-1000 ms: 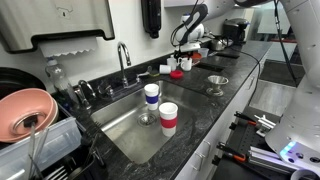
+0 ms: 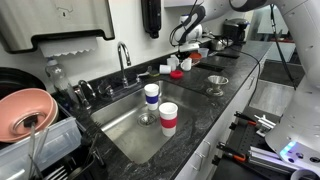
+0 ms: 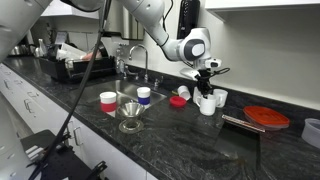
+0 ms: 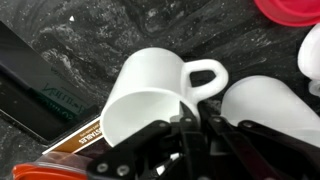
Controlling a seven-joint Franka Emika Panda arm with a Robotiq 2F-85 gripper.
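A white mug (image 4: 150,70) lies under my gripper in the wrist view, its opening turned toward the lower left and its handle to the right. My gripper is shut on the mug's rim, close to the handle. From the second exterior view, this mug (image 3: 207,106) appears low over the far part of the dark counter, below the gripper (image 3: 204,92); whether it touches the counter I cannot tell. A second white mug (image 4: 262,100) sits just to the right in the wrist view.
A red bowl (image 3: 178,101) is beside the mugs. Farther right are a dark tray (image 3: 243,135) and an orange-red lid (image 3: 265,117). The sink (image 2: 135,125), a red-banded cup (image 2: 168,120) and a metal bowl (image 3: 130,115) occupy other parts. Bare counter lies in front of the mugs.
The distant arm has shifted slightly to the left in the first exterior view. Any motion of the mug is too small there to tell.
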